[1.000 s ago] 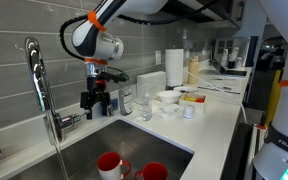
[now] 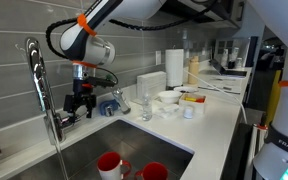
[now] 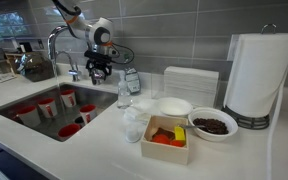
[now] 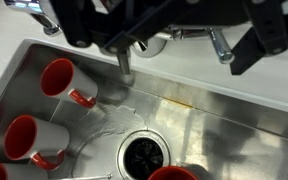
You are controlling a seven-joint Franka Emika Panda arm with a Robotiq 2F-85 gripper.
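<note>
My gripper (image 2: 81,108) hangs open over the back rim of the sink, right of the tall chrome faucet (image 2: 37,70). In the wrist view the gripper has its two fingers apart, and chrome faucet parts (image 4: 152,46) show beyond and between them; contact cannot be told. Several white mugs with red insides stand or lie in the steel sink, among them one mug (image 4: 68,81) at upper left and another mug (image 4: 36,140) below it. The drain (image 4: 144,157) shows dark, partly overlapped by a red-rimmed mug (image 4: 172,173).
A blue item (image 2: 109,112) stands behind the sink near the gripper. Along the counter are a clear bottle (image 3: 123,94), white bowls (image 3: 174,107), a box of colourful items (image 3: 165,138), and a paper towel roll (image 3: 263,75). The near counter is clear.
The gripper has moved left along the back of the sink, closer to the faucet. It stays open. The mugs have not moved.
</note>
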